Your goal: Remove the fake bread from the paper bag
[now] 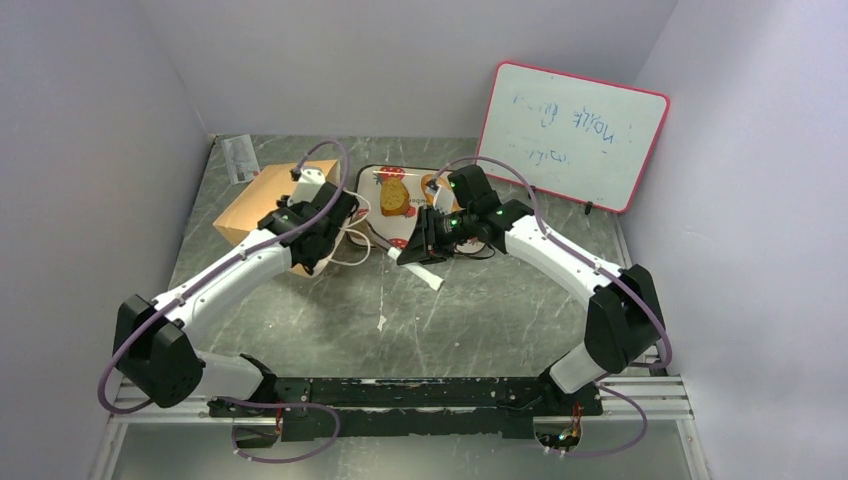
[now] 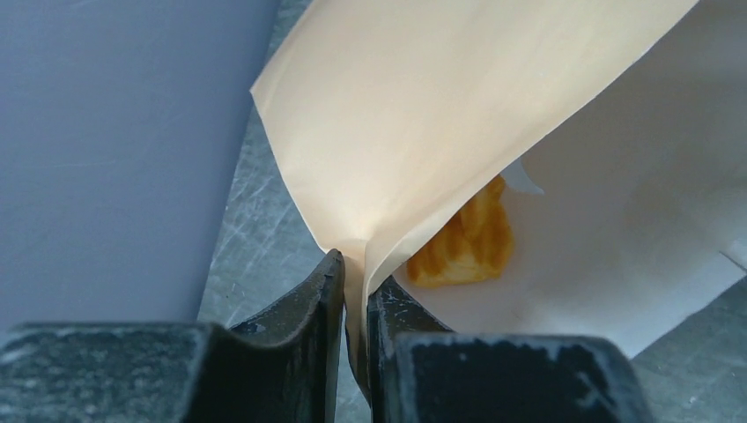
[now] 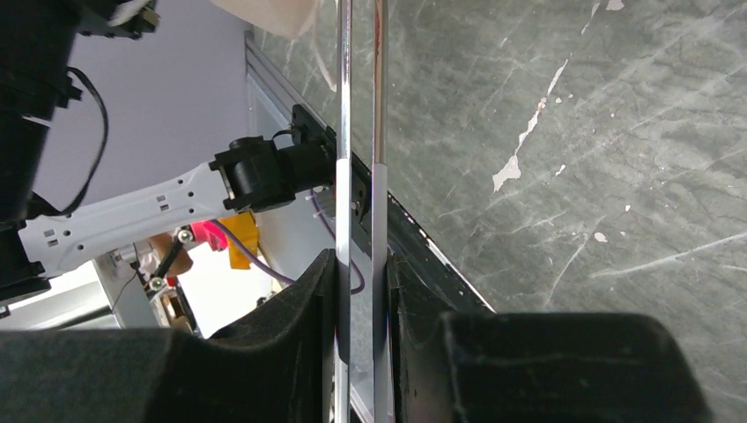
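The brown paper bag [image 1: 262, 196] lies toward the left of the table. My left gripper is shut on its paper edge, with a fold running up between the fingers. Inside the bag, in the left wrist view, an orange-brown piece of fake bread [image 2: 471, 242] shows past the raised paper. My right gripper [image 1: 420, 250] is closed around tongs; two metal strips [image 3: 380, 220] pass between its fingers in the right wrist view. Their white end [image 1: 430, 278] points toward the table's front. Nothing shows at the tongs' tips, which are partly hidden in the top view.
A patterned tray [image 1: 372, 222] stands at the back middle, with a slice of bread [image 1: 395, 197] and another round item [image 1: 432, 188] on it. The bag's white handles reach the tray's left side. A whiteboard [image 1: 572, 135] leans behind right. The front middle is bare.
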